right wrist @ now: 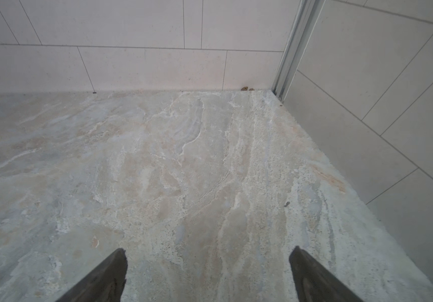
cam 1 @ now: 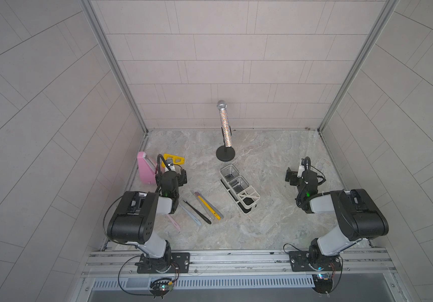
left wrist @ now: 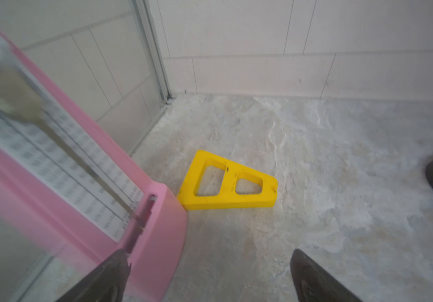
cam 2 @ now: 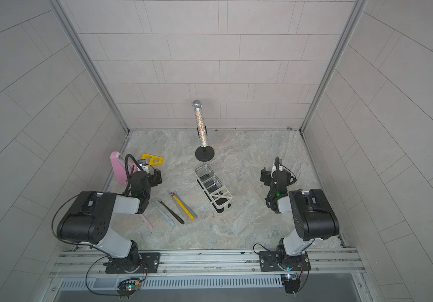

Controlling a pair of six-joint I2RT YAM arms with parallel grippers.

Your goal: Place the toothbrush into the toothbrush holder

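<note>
Several toothbrushes lie side by side on the marble surface, right of the left arm. Among them are a yellow toothbrush (cam 1: 208, 206), a black toothbrush (cam 1: 197, 213), a light blue toothbrush (cam 2: 163, 213) and a pink toothbrush (cam 2: 147, 223). A white holder with compartments (cam 1: 240, 188) stands at the middle, and no brush shows in it. My left gripper is open and empty, beside the pink metronome and away from the brushes. Far to the right of the holder, my right gripper is also open, with only bare surface before it.
The pink metronome (left wrist: 168, 239) stands close at the left gripper's left side. Beyond it lies a yellow frame-shaped block (left wrist: 226, 201). A glittery microphone-like post on a black base (cam 1: 225, 153) rises behind the holder. Between holder and right arm the surface is clear.
</note>
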